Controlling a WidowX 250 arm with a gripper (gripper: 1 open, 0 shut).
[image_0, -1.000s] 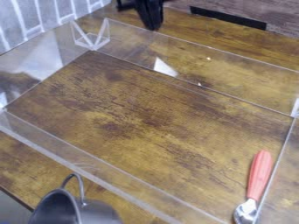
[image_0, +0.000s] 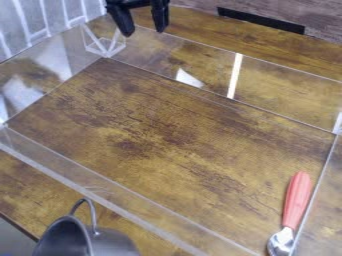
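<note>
The black gripper (image_0: 139, 18) is at the top of the view, above the back-left corner of a clear acrylic tray (image_0: 235, 72), its fingers apart with nothing between them. A utensil with a pink handle (image_0: 298, 195) and a metal head lies at the tray's right side. A grey metal pot or mug (image_0: 83, 242) with a wire handle sits at the bottom left, partly out of view.
The tray's wooden-looking floor is bare through the middle. A grey brick-patterned wall with white lines (image_0: 30, 20) stands at the top left. A dark strip (image_0: 254, 14) runs along the back behind the table.
The gripper has moved left along the back of the tray. The utensil and the metal container have not moved.
</note>
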